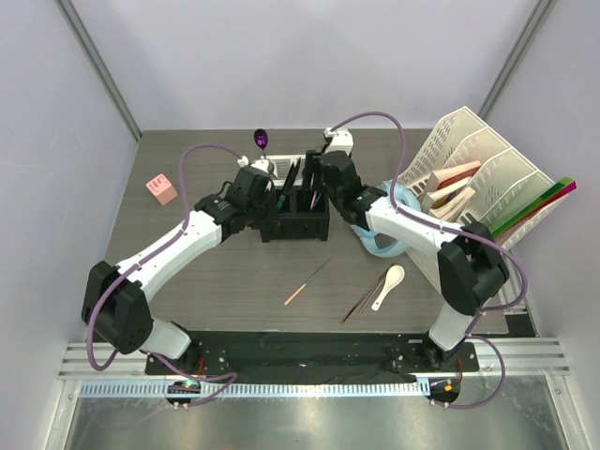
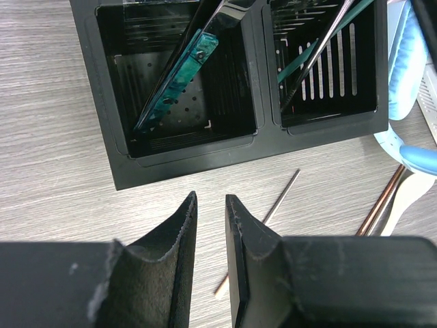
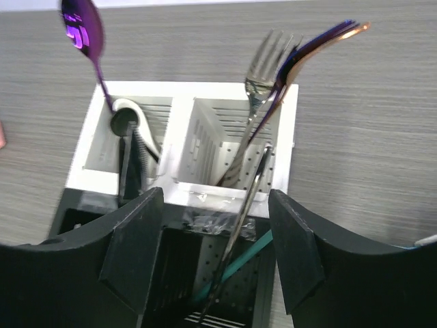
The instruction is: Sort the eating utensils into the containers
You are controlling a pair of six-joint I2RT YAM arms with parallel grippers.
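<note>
A black divided holder (image 2: pixel 116 171) holds dark and teal utensils, with a white holder (image 3: pixel 191 188) behind it containing forks (image 3: pixel 263 72), purple and copper pieces and a purple spoon (image 3: pixel 82 27). My left gripper is over the black holder's front, part open, nothing seen between its fingers. My right gripper hangs above the holders' right side, open, a thin utensil standing below between its fingers. A wooden-handled stick (image 1: pixel 297 292), a white spoon (image 1: pixel 391 279) and chopsticks (image 1: pixel 363 301) lie on the table.
A white rack (image 1: pixel 511 159) with boards fills the right, beside a blue item (image 1: pixel 403 197). A pink cube (image 1: pixel 161 188) sits at left. The front left table is clear.
</note>
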